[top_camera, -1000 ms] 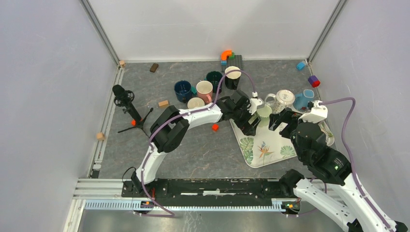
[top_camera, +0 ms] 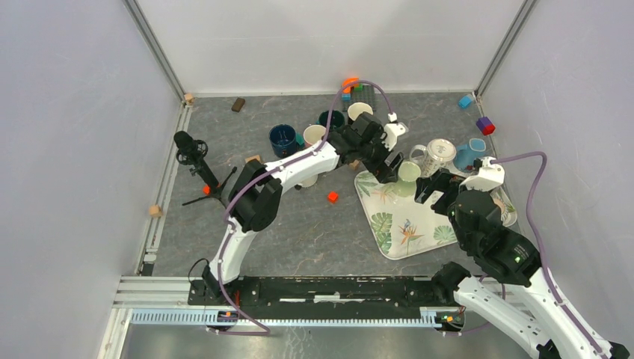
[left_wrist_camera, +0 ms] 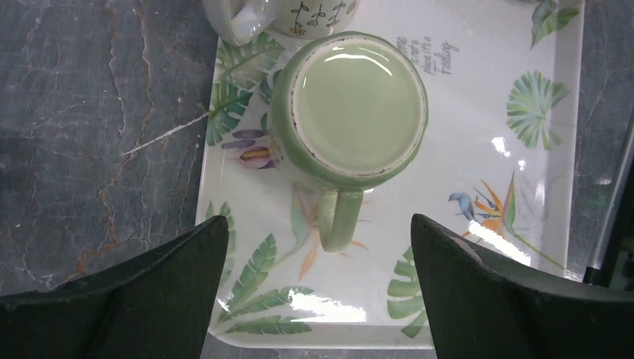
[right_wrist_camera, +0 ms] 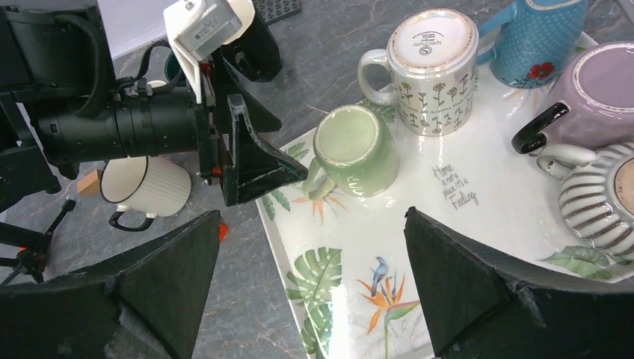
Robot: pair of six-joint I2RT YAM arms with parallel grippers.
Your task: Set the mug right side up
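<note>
A pale green mug (left_wrist_camera: 351, 105) stands upside down on the patterned white tray (top_camera: 407, 235), its base facing up; in the left wrist view its handle points toward my gripper. My left gripper is open above it, the handle between and beyond its fingertips, apparently untouched. In the top view that gripper (top_camera: 389, 164) is just left of the mug. My right gripper is open over the tray's right side, with nothing between its fingers.
More upturned mugs fill the tray's back and right: floral (right_wrist_camera: 426, 90), blue (right_wrist_camera: 538, 37), purple (right_wrist_camera: 605, 82), striped (right_wrist_camera: 598, 209). Upright mugs (top_camera: 283, 140) stand left of the tray. A red cube (top_camera: 333, 197) lies on the bare table.
My left gripper has moved toward the back of the table, its wrist rising in the top view. The right arm and the green mug look unchanged.
</note>
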